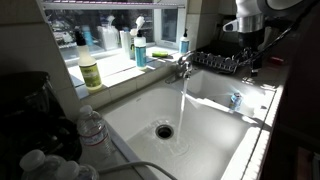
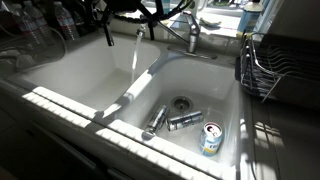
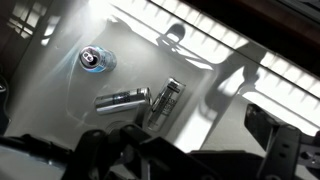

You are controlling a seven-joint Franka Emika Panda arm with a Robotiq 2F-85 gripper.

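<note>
My gripper stands open above the sink in the wrist view, its fingers wide apart with nothing between them. In exterior view 1 the white arm (image 1: 246, 22) reaches in at the upper right, over the right basin. A blue can (image 2: 211, 139) stands upright in that basin; the wrist view shows the same blue can (image 3: 97, 59) from above. Two silver cans lie on their sides close together: one silver can (image 3: 121, 101) beside the other silver can (image 3: 166, 104). None of the cans is touched by the gripper.
Water runs from the faucet (image 2: 191, 35) into the left basin (image 1: 150, 105). A dish rack (image 2: 280, 70) borders the right basin. Clear bottles (image 1: 92, 128) stand on the counter, and a yellow spray bottle (image 1: 88, 68) by the window.
</note>
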